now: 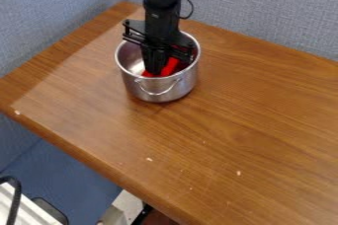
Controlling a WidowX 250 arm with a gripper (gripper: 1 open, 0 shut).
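Observation:
A steel pot with a wire handle stands on the wooden table toward the back left. Inside it lies a red object, partly covered by my black gripper, which reaches down into the pot from above. The fingertips are mostly hidden by the pot and their own dark body, so what is between them, if anything, does not show clearly.
The wooden table is clear to the right and front. Grey padded walls stand behind and at the left, close to the pot. A white object with a black cable sits off the table's front left.

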